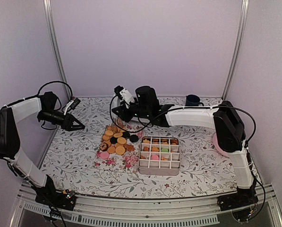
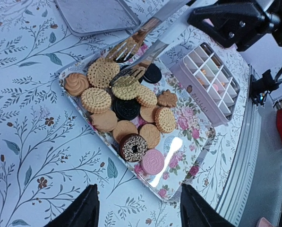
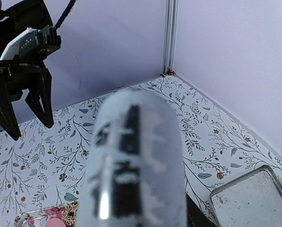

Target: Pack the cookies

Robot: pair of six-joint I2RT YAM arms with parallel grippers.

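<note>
Cookies of several kinds crowd the back of a flowered tray (image 2: 188, 156), among them a pink round (image 2: 152, 161) and a chocolate ring (image 2: 132, 147). In the top view, my right gripper (image 1: 122, 113) is above the tray's far end, holding metal tongs (image 2: 162, 45). Their slotted ends overlap the pale cookies (image 2: 125, 90); whether they touch or pinch one cannot be told. The tongs' blurred handle fills the right wrist view. A divided box (image 1: 159, 171) right of the tray holds some cookies, with several cells empty. My left gripper (image 1: 78, 126) stands open and empty at the left.
An empty grey tray (image 2: 100, 19) lies behind the cookies, mostly hidden by the right arm in the top view. At the back right is a dark mug (image 1: 192, 100), with a pink plate (image 1: 221, 145) at the right. The tablecloth front and left is clear.
</note>
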